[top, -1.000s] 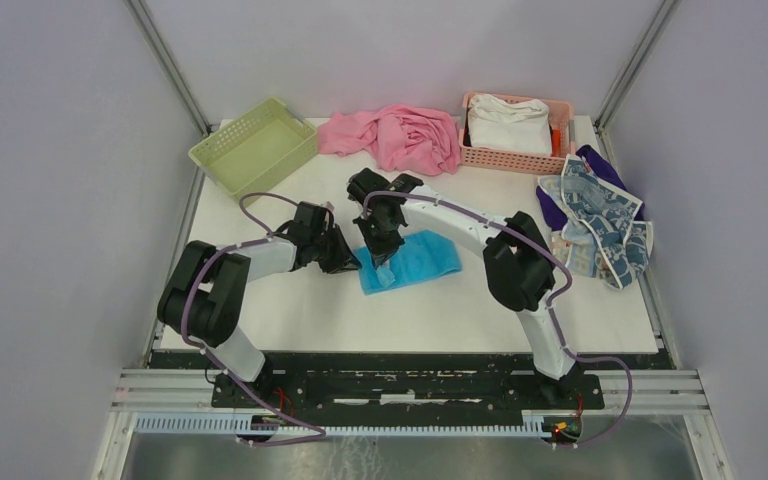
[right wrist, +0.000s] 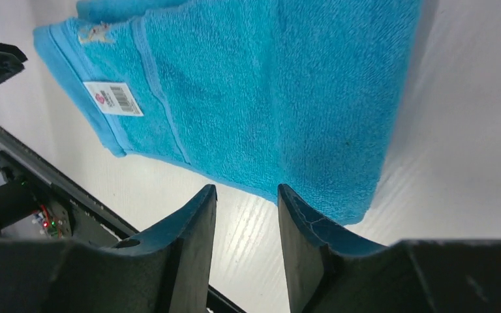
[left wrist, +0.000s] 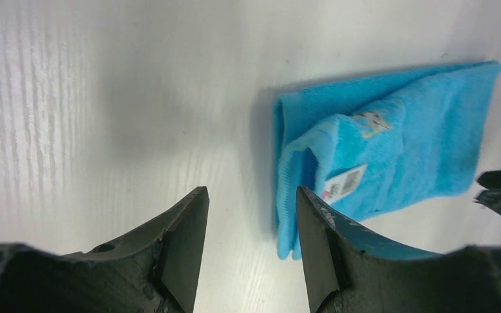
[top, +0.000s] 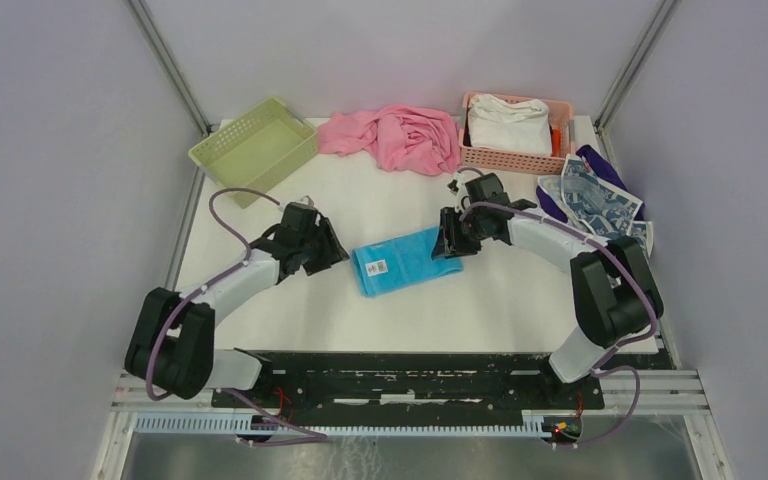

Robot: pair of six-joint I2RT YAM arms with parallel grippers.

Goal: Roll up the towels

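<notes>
A folded blue towel (top: 400, 265) lies at the table's middle, its label end toward the left. In the left wrist view that left end of the towel (left wrist: 398, 140) shows a raised, loosely folded edge. My left gripper (top: 341, 264) is just off this end, its fingers apart and empty. My right gripper (top: 450, 254) hangs over the towel's right end in the top view. In the right wrist view the fingertips of the right gripper stand apart near the towel's edge, with no cloth gripped between them.
A pink towel (top: 400, 138) is heaped at the back, between an empty green basket (top: 260, 150) and a pink basket (top: 510, 160) holding white cloth (top: 510, 124). Patterned cloths (top: 600, 205) lie at the right. The table's front is clear.
My right gripper has moved right, from the towel's label end to its other end. My left gripper has drawn back slightly left, away from the towel. The label now lies uncovered.
</notes>
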